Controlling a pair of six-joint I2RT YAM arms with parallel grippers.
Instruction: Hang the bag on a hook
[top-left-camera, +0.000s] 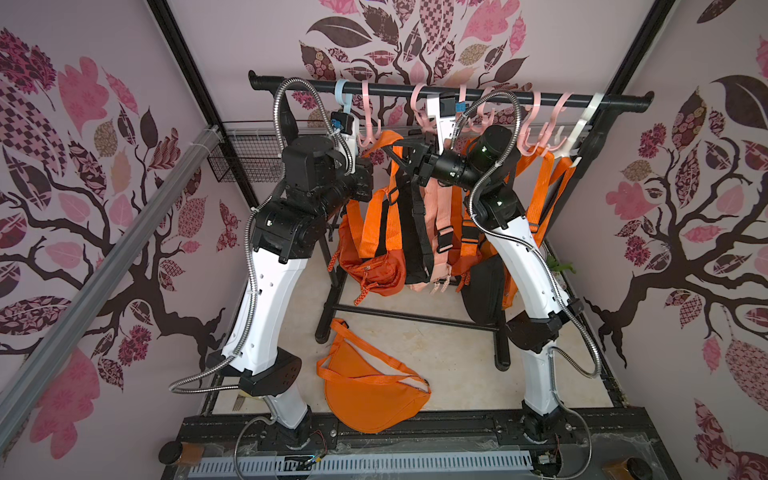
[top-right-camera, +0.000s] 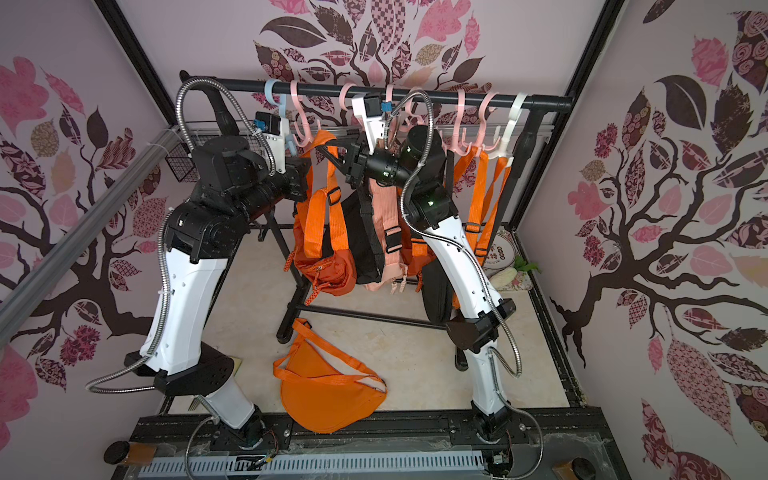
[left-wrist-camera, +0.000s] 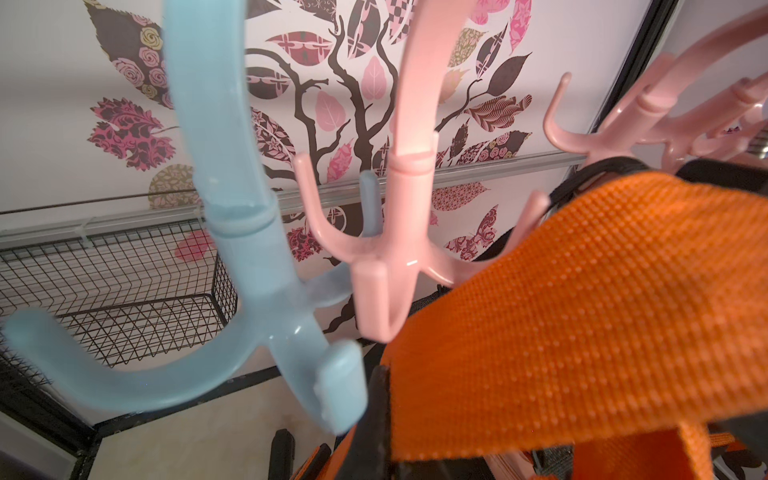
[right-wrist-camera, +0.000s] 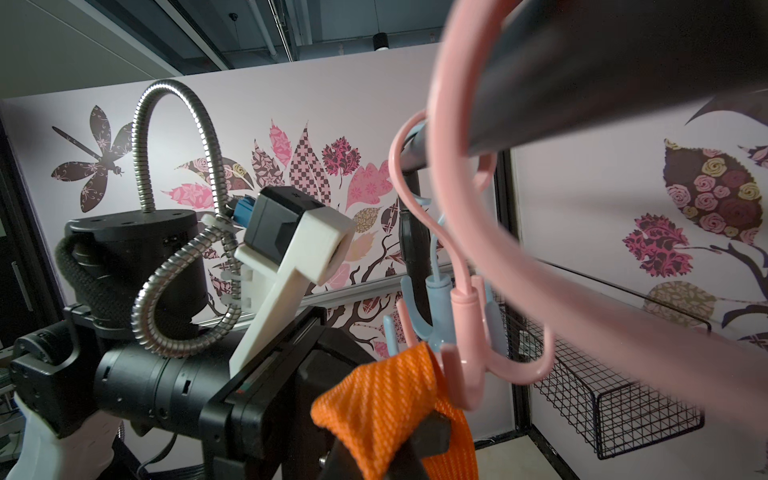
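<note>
A red-orange bag (top-left-camera: 376, 272) hangs below the rail, its wide orange strap (top-left-camera: 389, 137) raised between my two grippers. Shut on this strap is my left gripper (top-left-camera: 366, 172); in the left wrist view the strap (left-wrist-camera: 576, 320) fills the right side, with a dark finger (left-wrist-camera: 379, 424) at its edge. My right gripper (top-left-camera: 397, 150) is shut on a folded part of the strap (right-wrist-camera: 384, 404), seen low in the right wrist view. The strap's top lies close to the prongs of a pink hook (left-wrist-camera: 400, 248); contact cannot be told. The blue hook (left-wrist-camera: 272, 296) is empty.
A black rail (top-left-camera: 392, 90) carries several hooks. Other bags with black, pink and orange straps (top-left-camera: 436, 216) hang close together behind my right arm. Another orange bag (top-left-camera: 372, 392) lies on the floor. A wire basket (left-wrist-camera: 160, 296) is behind the blue hook.
</note>
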